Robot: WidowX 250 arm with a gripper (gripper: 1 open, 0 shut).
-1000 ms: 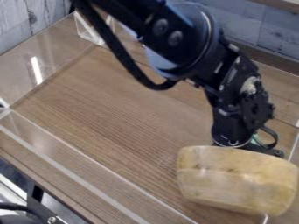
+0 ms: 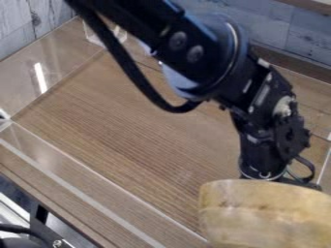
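Note:
A pale yellow-tan, rounded block-like object point(image 2: 262, 211) fills the lower right of the camera view, close to the lens. Behind it my dark gripper point(image 2: 272, 172) reaches down toward the wooden surface at the right. Its fingertips are largely hidden behind the tan object, so I cannot tell how far apart they stand or whether they touch anything.
The wooden table point(image 2: 123, 131) is bare through its middle and left. Clear edging runs along its left and front sides. A grey plank wall point(image 2: 285, 39) stands at the back, and cables lie at the lower left.
The tan object sits a little lower in view than about a second ago. My gripper has shifted slightly, and the green bit seen beside it earlier is now mostly hidden.

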